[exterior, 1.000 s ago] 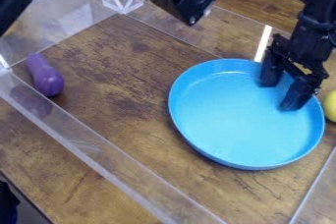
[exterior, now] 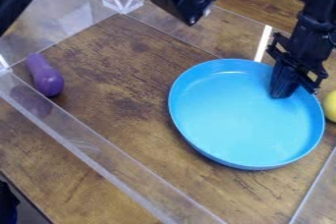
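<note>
My black gripper (exterior: 292, 74) reaches down from the top right to the upper right rim of a round blue plate (exterior: 239, 120). Its fingers look close together at the rim; whether anything is between them is hard to see. The plate lies on the wooden floor on the right half of the view.
A purple eggplant-like object (exterior: 43, 75) lies at the left. A yellow round object (exterior: 329, 105) is partly visible at the right edge, beside the plate. Clear plastic walls (exterior: 105, 164) edge the area. The wooden surface between the plate and the purple object is clear.
Over the last second the gripper has drawn slightly up or narrowed at the plate's upper right rim. The plate has not visibly moved.
</note>
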